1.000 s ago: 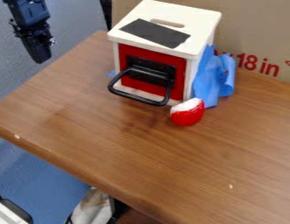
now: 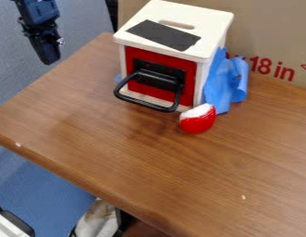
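Observation:
My gripper (image 2: 46,51) hangs at the top left, out over the blue-grey floor beyond the table's left side, apart from everything on the table; its fingers are too dark and small to read. A white wooden box (image 2: 212,42) with a red front, a dark patch on top and a black handle (image 2: 146,104) sticking out low at the front stands at the back of the table (image 2: 155,176). A red and white ball-like object (image 2: 197,121) lies by its front right corner.
A blue cloth (image 2: 226,85) is bunched against the box's right side. A cardboard sheet (image 2: 273,37) with red print stands behind. The front and left of the wooden tabletop are clear.
My gripper has shifted slightly to the right over the last second. The box, ball and cloth are unchanged.

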